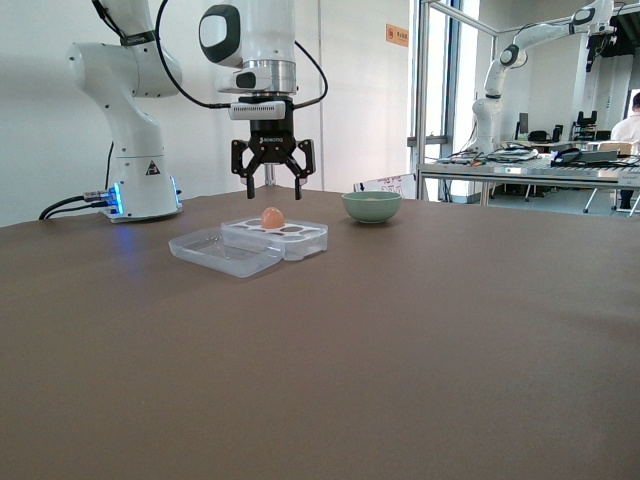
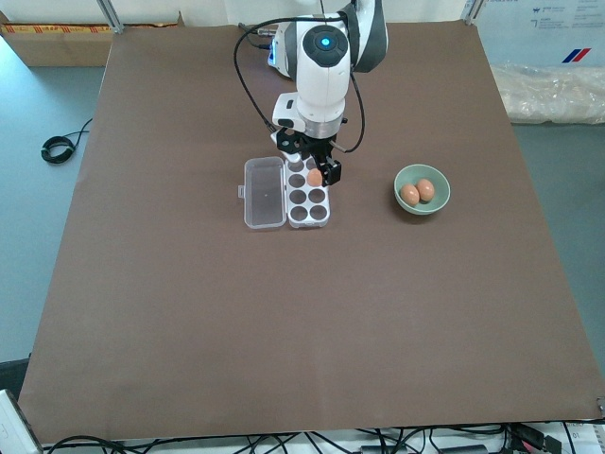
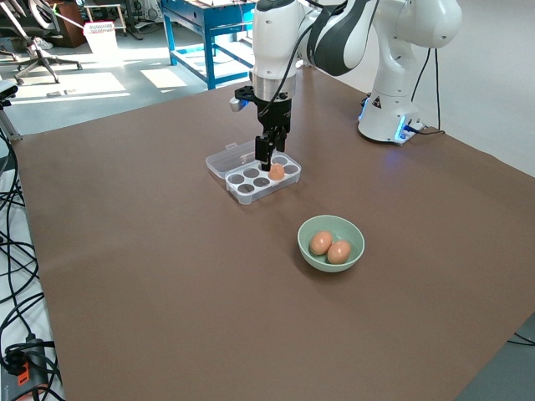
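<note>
A clear egg carton with white cups (image 2: pixel 308 203) and open lid (image 2: pixel 264 194) sits on the brown table, holding one brown egg (image 1: pixel 273 219). My black gripper (image 1: pixel 273 183) hangs open above that egg in the top view, nothing between its fingers; in the left and right views it partly covers the carton. A mint bowl (image 3: pixel 330 226) holds two brown eggs (image 3: pixel 321 243) to one side of the carton, seen clearly in the left and right views.
The robot's white base (image 1: pixel 142 190) stands at the back of the table (image 2: pixel 284 331). The table's front and middle are clear. Cables (image 2: pixel 113 446) run along the outer edge.
</note>
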